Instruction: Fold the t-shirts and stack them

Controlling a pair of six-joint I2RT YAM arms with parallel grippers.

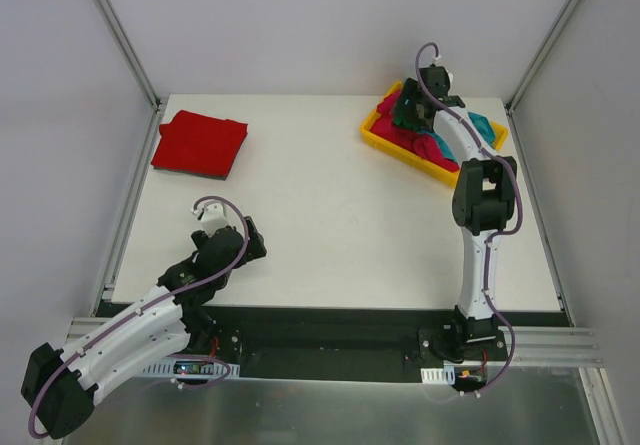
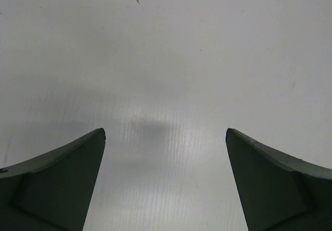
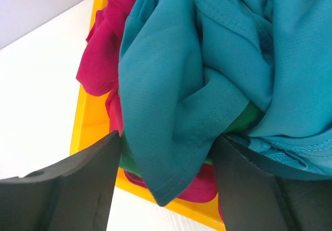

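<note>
A red folded shirt (image 1: pixel 200 143) lies at the back left of the white table. A yellow bin (image 1: pixel 406 162) at the back right holds crumpled red, green and teal shirts. My right gripper (image 1: pixel 410 105) is down in the bin, its fingers either side of a fold of teal cloth (image 3: pixel 166 111), part open; whether it grips is unclear. Magenta cloth (image 3: pixel 104 49) and green cloth show beneath. My left gripper stands open at the near left above bare table, nothing between its fingers.
The middle of the table (image 1: pixel 310 215) is clear. Walls border it at back and sides.
</note>
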